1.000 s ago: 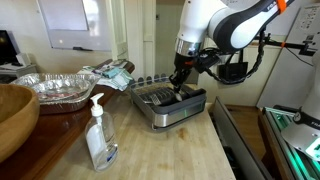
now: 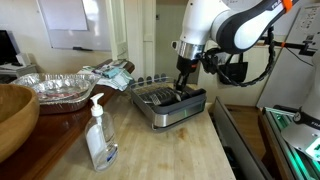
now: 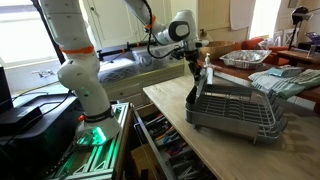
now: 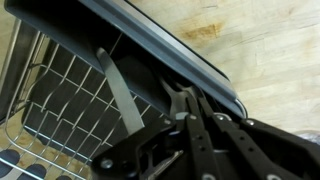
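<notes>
The grey dish rack point(image 3: 225, 123) stands on the wooden counter, with a long, dark utensil compartment point(image 4: 160, 35) along one side. My gripper reaches into this compartment from above, its fingers shut. A thin greyish piece, seemingly a utensil point(image 4: 180, 97), shows at the fingertips; most of it is hidden by the gripper and the shadow. Beside it, a pale flat utensil point(image 4: 120, 90) leans across the compartment's inner side, apart from the fingertips. In exterior view 1, the gripper point(image 2: 185, 88) is at the rack's right part, toward the back, its tips hard to make out.
A clear pump bottle point(image 2: 101, 138) stands on the counter left of the rack. Foil trays point(image 2: 55, 90), a cloth point(image 2: 112, 74) and a large wooden bowl point(image 2: 14, 118) lie farther left. An open drawer point(image 3: 165, 150) lies below the counter edge. The counter in front of the rack is bare.
The arm's wrist has tilted a little and its upper part has shifted slightly. The gripper's end stays at the same part of the rack; rack and bottle have not moved.
</notes>
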